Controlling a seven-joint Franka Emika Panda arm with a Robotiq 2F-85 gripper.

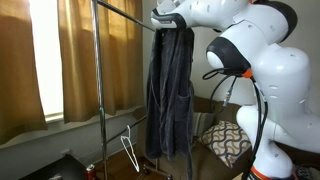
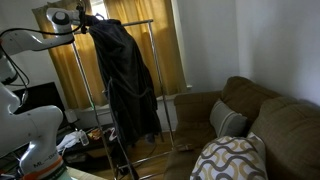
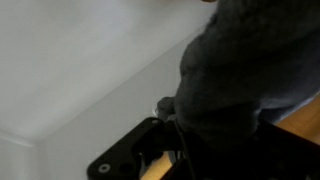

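Observation:
A long dark robe [image 2: 127, 85] hangs from high up, its top gathered at my gripper [image 2: 88, 22] near the clothes rack's upper bar. In the wrist view, bunched grey cloth of the robe [image 3: 235, 65] fills the right side and covers much of the black fingers at the bottom. My gripper is shut on this cloth; the fingertips themselves are largely hidden. From exterior view 1 the robe [image 1: 170, 95] hangs almost straight down beside the rack, a pocket showing on its side.
The metal clothes rack [image 2: 160, 75] stands around and behind the robe. A white hanger [image 1: 130, 152] hangs from a lower bar. A brown sofa [image 2: 190, 115] with patterned cushions [image 2: 230, 158] is to the right, and yellow curtains [image 1: 85, 60] cover the window behind.

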